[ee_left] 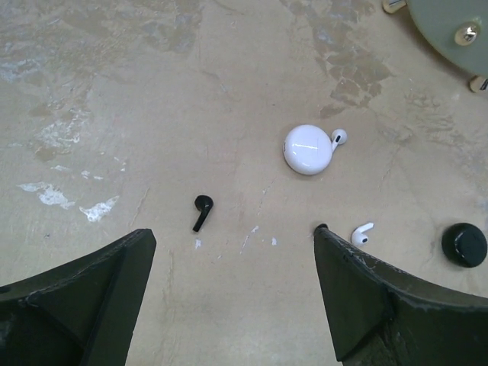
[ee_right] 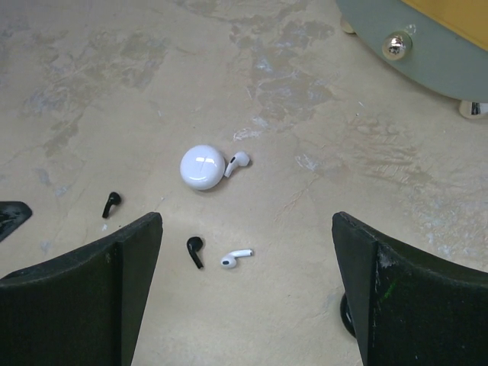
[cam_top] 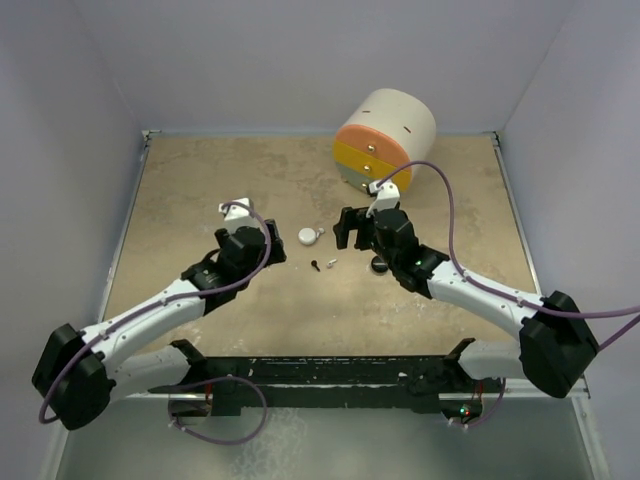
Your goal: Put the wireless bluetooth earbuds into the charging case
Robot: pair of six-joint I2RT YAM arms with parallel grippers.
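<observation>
A round white case point(ee_left: 307, 149) lies mid-table, a white earbud point(ee_right: 241, 161) beside its right. In front lie another white earbud point(ee_right: 229, 260) and a black earbud point(ee_right: 194, 250); a second black earbud point(ee_left: 203, 207) is further left. A round black case sits at the right, partly hidden in the right wrist view. My left gripper point(cam_top: 258, 243) is above the table left of the white case, fingers apart with nothing between them. My right gripper point(cam_top: 352, 228) hovers right of the white case, open and empty.
A drawer cabinet point(cam_top: 383, 145) with coloured fronts stands at the back right. Walls surround the table point(cam_top: 180, 180) at back and sides. The back left of the table is clear.
</observation>
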